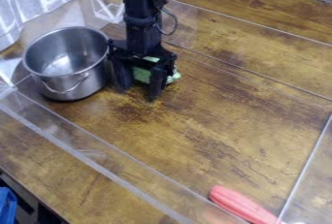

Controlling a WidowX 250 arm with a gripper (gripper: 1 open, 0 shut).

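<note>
My black gripper (140, 80) is low over the wooden table (208, 131) at the upper left, just right of a steel pot (65, 65). A crumpled pale green object (168, 73), perhaps a cloth, lies under and behind the gripper, mostly hidden by it. The fingers are dark and overlap the green object, so I cannot tell whether they are open or shut on it.
A pink stick-like object (240, 206) lies at the bottom right. A blue item (7, 207) shows at the lower left edge. Clear plastic strips run along the table's sides. The middle and right of the table are otherwise clear.
</note>
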